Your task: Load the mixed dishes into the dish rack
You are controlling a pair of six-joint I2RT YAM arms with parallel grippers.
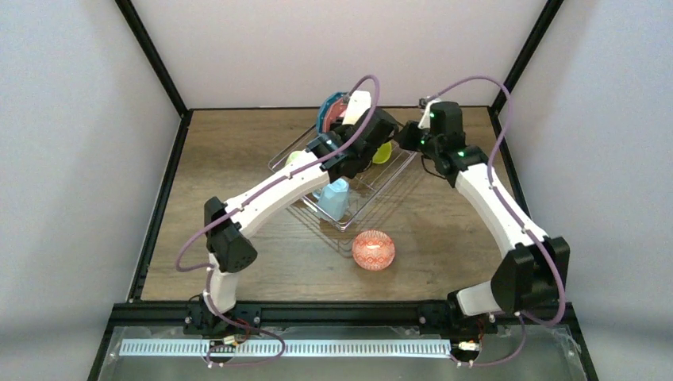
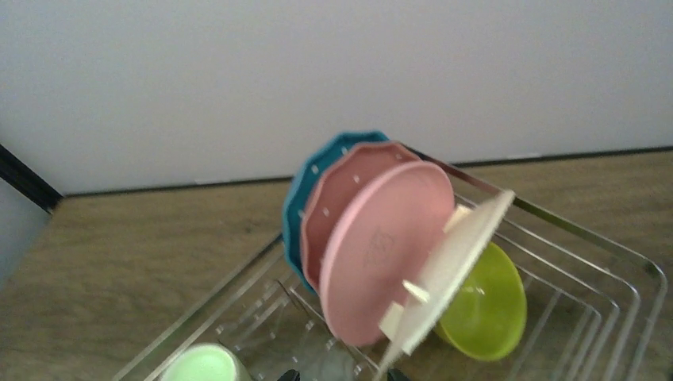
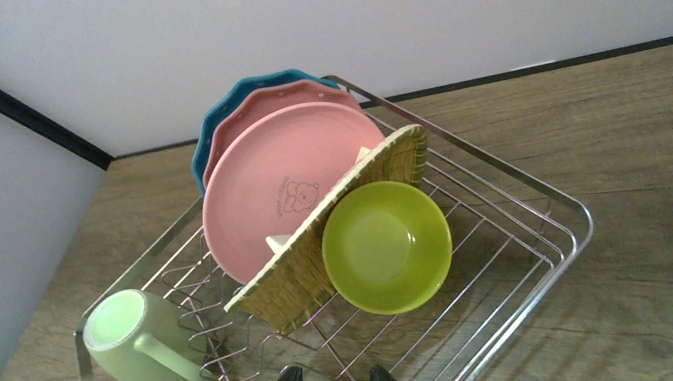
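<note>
The wire dish rack (image 1: pixel 377 190) holds a blue plate (image 3: pixel 205 135), a scalloped pink plate (image 3: pixel 238 125), a smooth pink plate (image 3: pixel 270 175), a woven board (image 3: pixel 298 274), a lime bowl (image 3: pixel 386 246) and a pale green mug (image 3: pixel 151 337). A light blue cup (image 1: pixel 334 200) lies in its front part. On the table before the rack sits a red patterned bowl (image 1: pixel 373 250). My left gripper is over the rack, fingers part open, holding nothing visible. Open and empty, my right gripper hangs at the rack's right side.
Both forearms come close together above the rack, the left one hiding much of it from the top. A back wall (image 1: pixel 317 55) stands behind the plates. Bare table (image 1: pixel 230 167) lies left of the rack and around the patterned bowl.
</note>
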